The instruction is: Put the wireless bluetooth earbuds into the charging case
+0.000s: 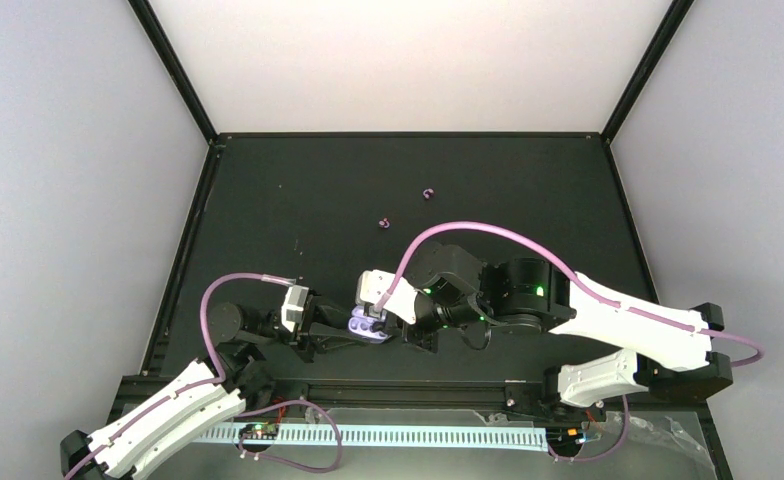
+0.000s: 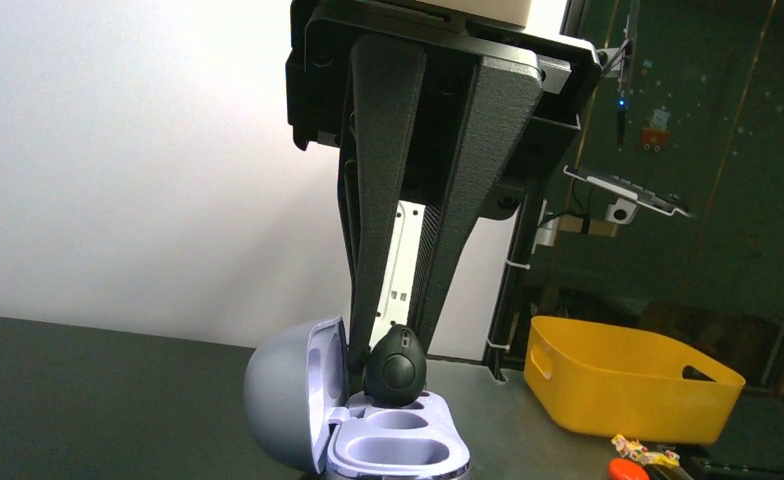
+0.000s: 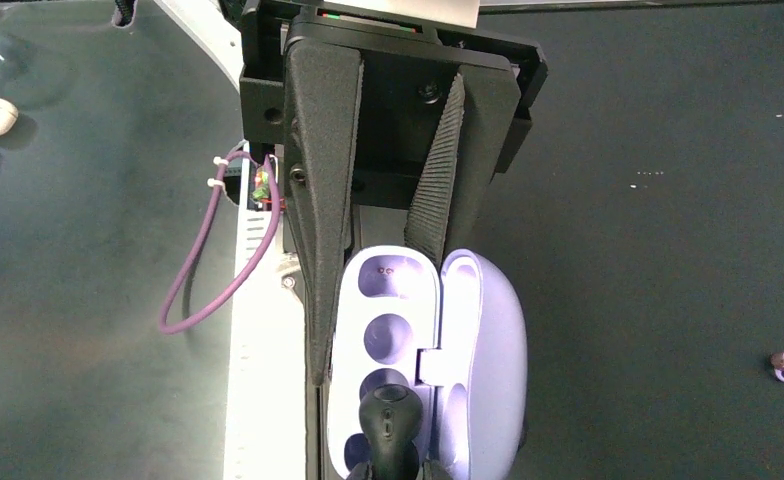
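The lavender charging case (image 3: pixel 388 315) has its lid (image 3: pixel 493 365) open, and several slots show empty. My left gripper is shut on the case. A dark rounded piece (image 3: pixel 390 405) covers part of that grip, and I cannot tell what it is. My right gripper (image 1: pixel 393 318) is at the case's other end and looks shut; its fingertips are hidden behind the case in the right wrist view. Two small pinkish earbuds, a nearer one (image 1: pixel 384 223) and a farther one (image 1: pixel 428 194), lie apart on the black table beyond the arms.
The black table (image 1: pixel 528 190) is clear around the earbuds. A white strip with slots (image 1: pixel 448 436) runs along the front edge. A yellow basket (image 2: pixel 618 380) stands in the background of the left wrist view. Pink cables (image 1: pixel 488 228) loop above both arms.
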